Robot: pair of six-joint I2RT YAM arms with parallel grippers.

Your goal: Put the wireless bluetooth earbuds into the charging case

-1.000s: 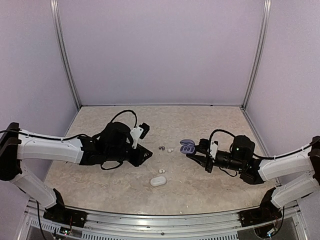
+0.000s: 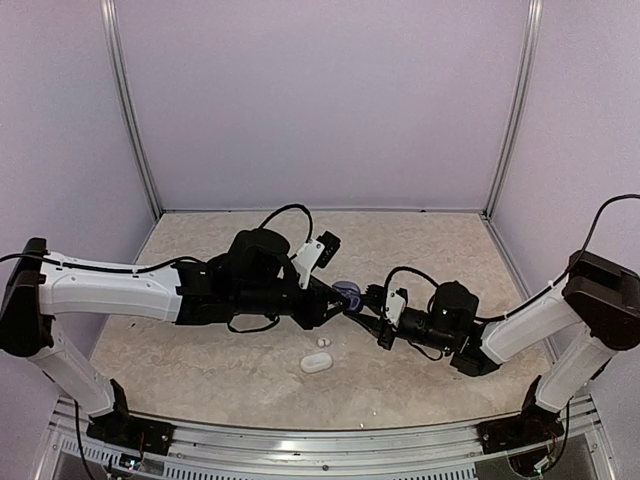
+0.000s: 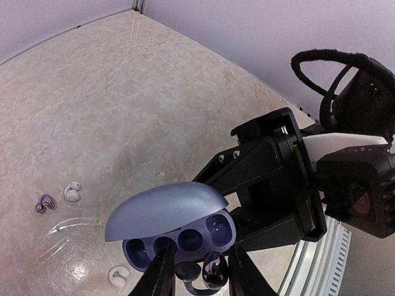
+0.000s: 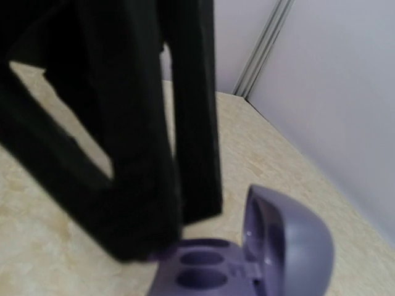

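Observation:
In the left wrist view my left gripper is shut on a dark purple clip-shaped earbud (image 3: 214, 271), its two rounded ends showing between the fingers. Just beyond it is the purple charging case (image 3: 166, 213), lid raised, with several empty-looking wells facing the earbud. My right gripper is shut on the case's side. From the right wrist, the case (image 4: 302, 246) appears at the bottom, with the left gripper's black fingers (image 4: 139, 203) over one end of its wells. Whether the earbud touches the case cannot be told. Another purple earbud (image 3: 45, 203) lies on the table.
White earbuds (image 3: 72, 191) lie on the table, one near the purple earbud. A white case (image 2: 317, 364) sits in front of the grippers, with a white earbud (image 2: 323, 342) beside it. Behind the arms the table (image 2: 400, 235) is clear.
My left gripper has moved right, up to the case. The right gripper has carried the case left towards it. The arms now hide the loose purple earbud from above.

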